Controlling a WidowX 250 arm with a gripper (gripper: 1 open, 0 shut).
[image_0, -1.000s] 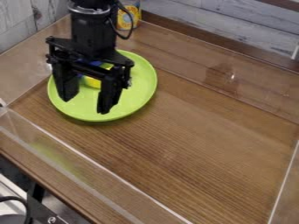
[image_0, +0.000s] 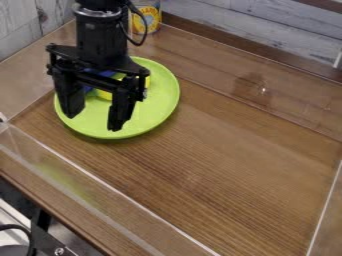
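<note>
A black robot gripper (image_0: 96, 98) hangs over a round green plate (image_0: 159, 110) at the left of the wooden table, its two fingers spread apart. Behind the gripper, a yellow object (image_0: 134, 81) and a blue object sit on the plate, largely hidden by the arm. I cannot see anything held between the fingers.
A yellow can or container (image_0: 143, 16) stands at the back edge behind the arm. The right and front of the wooden table (image_0: 234, 160) are bare. A wooden wall runs along the back, and a black cable lies at the bottom left corner.
The gripper has shifted slightly left over the plate since a second ago. The plate looks unmoved.
</note>
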